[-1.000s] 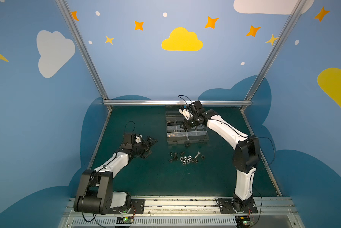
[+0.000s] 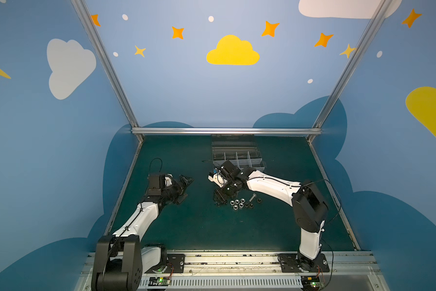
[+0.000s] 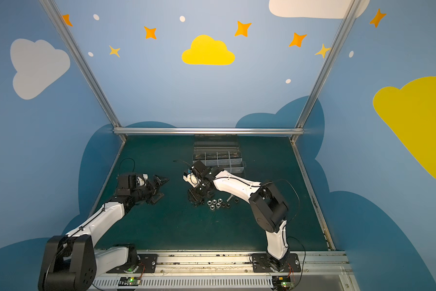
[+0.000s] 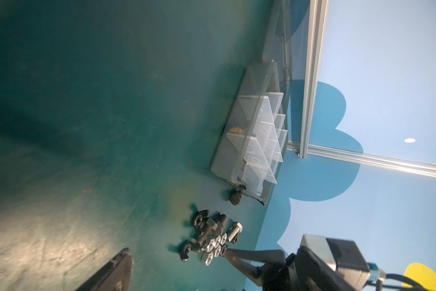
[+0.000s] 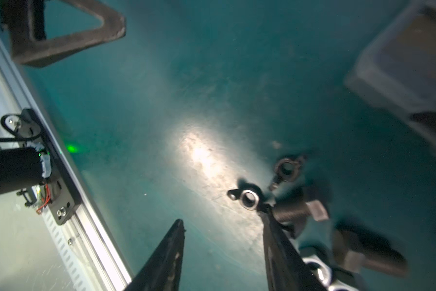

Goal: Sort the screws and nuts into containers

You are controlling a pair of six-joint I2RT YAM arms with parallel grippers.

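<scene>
A loose pile of dark and silver screws and nuts (image 4: 208, 242) lies on the green table in front of the clear divided container (image 4: 247, 145). My right gripper is open and low over the pile; in the right wrist view two dark wing nuts (image 5: 286, 169) and dark bolts (image 5: 378, 257) lie just beyond and beside its fingers. My left gripper (image 2: 186, 189) hangs to the left of the pile, angled toward it; its fingers are only partly visible, and whether it is open is unclear.
The container sits at the back centre, partly hidden behind my right arm in the top views. Open table lies at the far left, far right and front. A metal rail (image 5: 96, 223) runs along the front edge.
My right gripper has moved from over the container down and toward the front left, onto the pile. My left arm has shifted slightly left and toward the front in the top left view.
</scene>
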